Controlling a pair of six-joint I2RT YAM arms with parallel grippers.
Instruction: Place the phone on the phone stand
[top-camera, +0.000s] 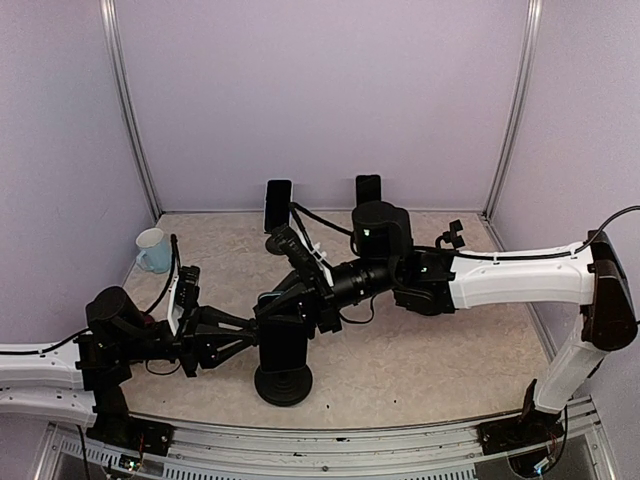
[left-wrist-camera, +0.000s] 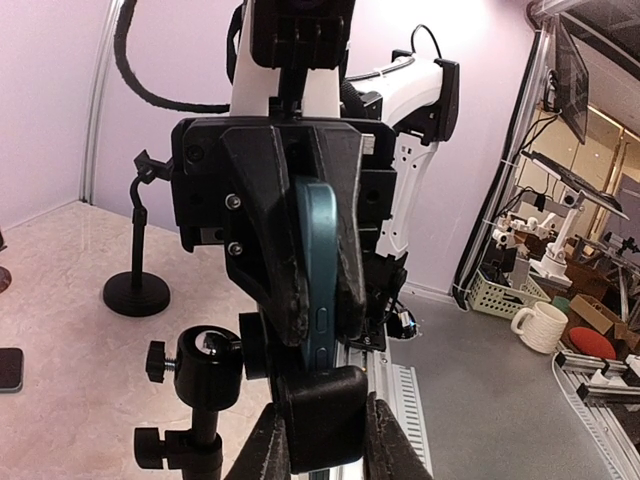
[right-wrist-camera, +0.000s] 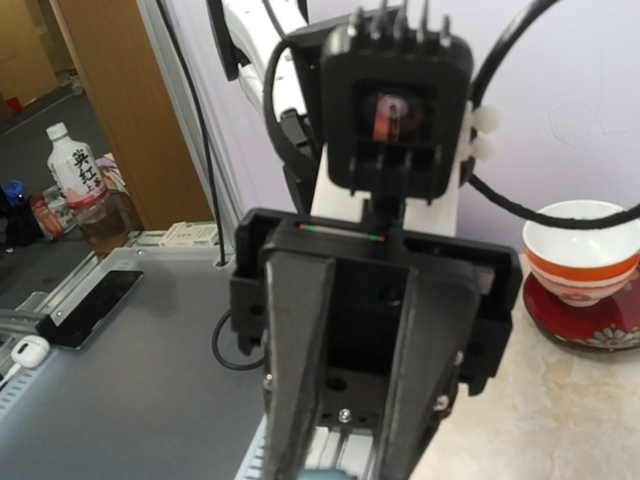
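At the front centre of the table, the black phone stand (top-camera: 283, 385) stands on its round base. My left gripper (top-camera: 252, 332) is shut on the stand's upper part, seen in the left wrist view as a black clamp (left-wrist-camera: 322, 420) between its fingertips. Above it my right gripper (top-camera: 270, 310) is shut on the phone (left-wrist-camera: 318, 265), a teal-edged slab held upright at the stand's holder. Whether the phone rests fully in the holder cannot be told. In the right wrist view the phone is mostly hidden below the fingers.
A light blue mug (top-camera: 152, 252) stands at the back left. Two other dark phones on stands (top-camera: 278, 205) (top-camera: 368, 188) are at the back. The table's front right is clear.
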